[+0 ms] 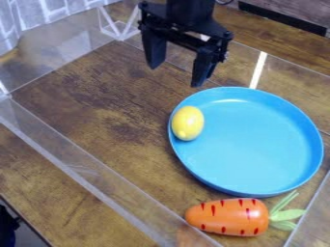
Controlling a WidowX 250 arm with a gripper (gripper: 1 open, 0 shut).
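My black gripper point(180, 60) hangs at the top centre, open, with its two fingers apart and nothing visible between them. Below and right of it a blue plate point(256, 147) lies on the wooden surface, with a yellow egg-shaped object point(187, 123) on its left part. A toy carrot point(230, 216) with red marks and green leaves lies below the plate at the lower right.
Clear plastic walls point(75, 168) edge the wooden surface. The wood left of the plate point(91, 96) is bare.
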